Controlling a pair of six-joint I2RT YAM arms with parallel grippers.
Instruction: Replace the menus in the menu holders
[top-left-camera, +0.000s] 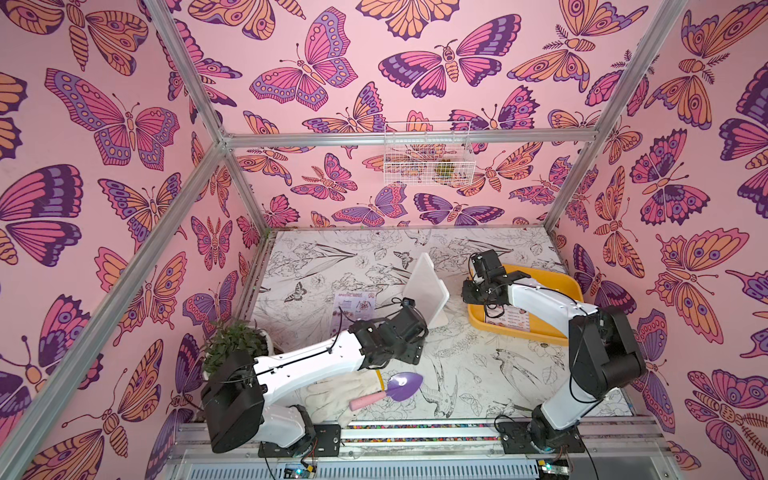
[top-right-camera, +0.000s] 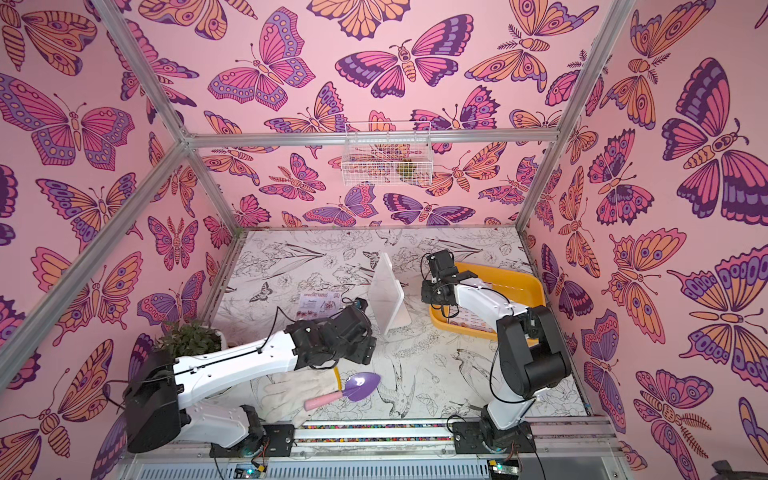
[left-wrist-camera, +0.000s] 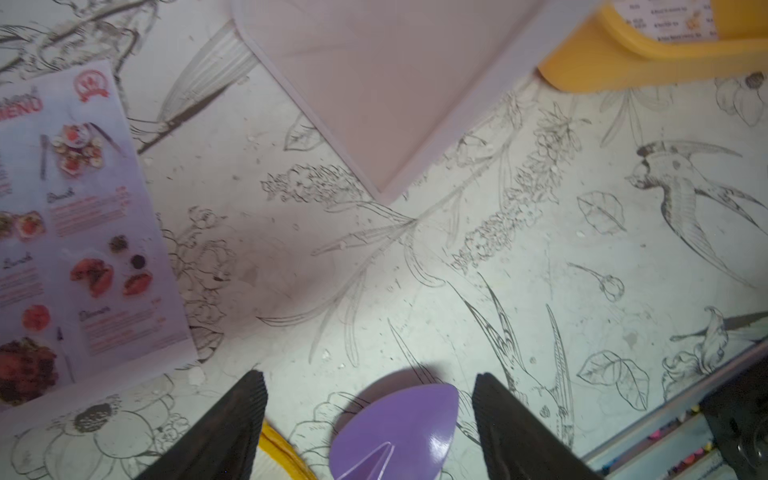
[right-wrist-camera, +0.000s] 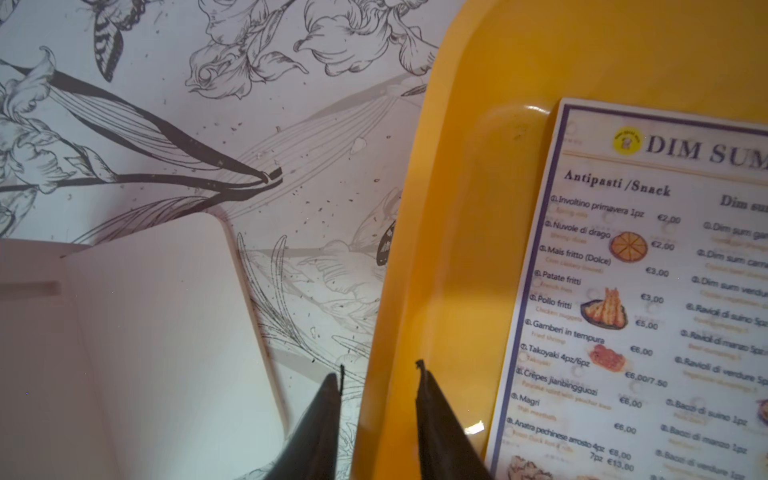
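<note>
A white menu holder (top-left-camera: 428, 289) stands upright mid-table, no menu showing on the faces I can see. To its left, a menu sheet with food pictures (left-wrist-camera: 88, 240) lies flat on the table. The dim sum menu (right-wrist-camera: 640, 304) rests inside the yellow tray (top-left-camera: 552, 340). My left gripper hovers in front of the holder, above the purple trowel, its fingers apart and empty. Over the tray's left rim hangs my right gripper, fingers slightly apart, with no object held; the rim shows below and between them.
At the front lie a trowel (top-left-camera: 404, 386) with a purple blade and a pale work glove (top-left-camera: 332, 392). A potted plant (top-left-camera: 232, 348) stands at the left edge. A wire basket (top-left-camera: 428, 169) hangs on the back wall. The rear left of the table is clear.
</note>
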